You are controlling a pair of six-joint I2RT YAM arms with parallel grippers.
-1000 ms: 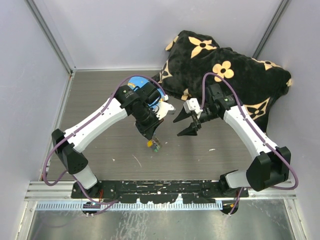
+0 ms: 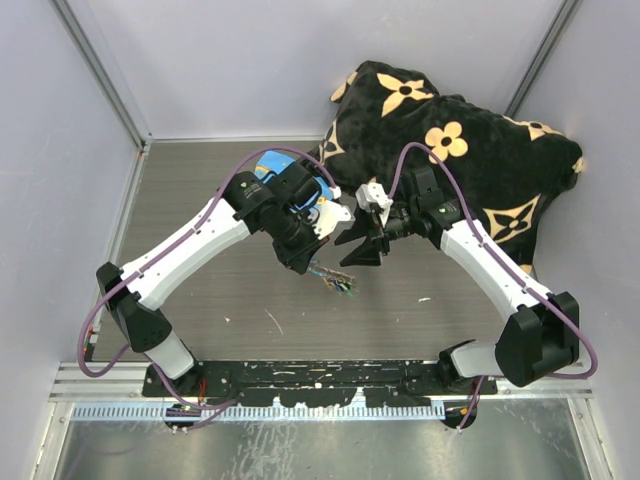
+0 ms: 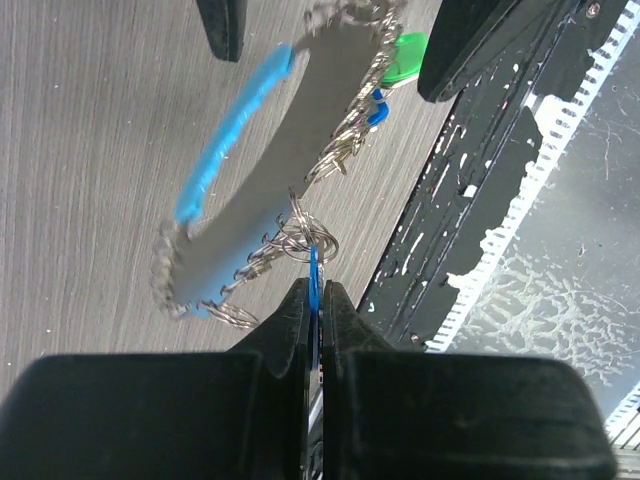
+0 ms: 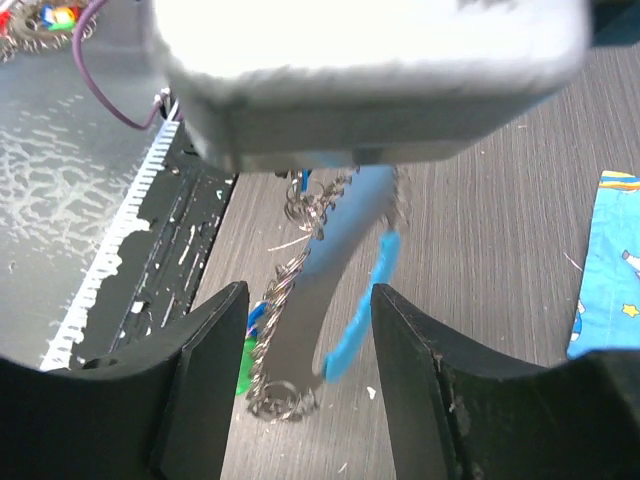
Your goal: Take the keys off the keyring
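Observation:
In the top view the keyring [image 2: 335, 278] hangs out to the right of my left gripper [image 2: 301, 266]. The left gripper is shut on a thin blue strip [image 3: 314, 272]. Silver wire loops [image 3: 302, 238] gather at that strip, with a coiled wire edge [image 3: 345, 135], a green piece [image 3: 407, 57] and a light-blue piece [image 3: 232, 132] beyond, much of it blurred. My right gripper stands part open. In the right wrist view the coiled wire [image 4: 275, 310] and green piece [image 4: 246, 365] appear between its fingers; whether they touch cannot be told.
A blue printed cloth [image 2: 275, 164] lies behind the left arm. At the back right is a dark flowered cushion [image 2: 440, 125]. Another coiled ring with coloured pieces [image 4: 45, 25] shows beyond the front edge. The front wooden floor is mostly clear.
The keyring has swung from hanging below the left gripper out rightward, towards the right gripper. The right gripper has moved left and upward in the view, and its fingers stand closer together.

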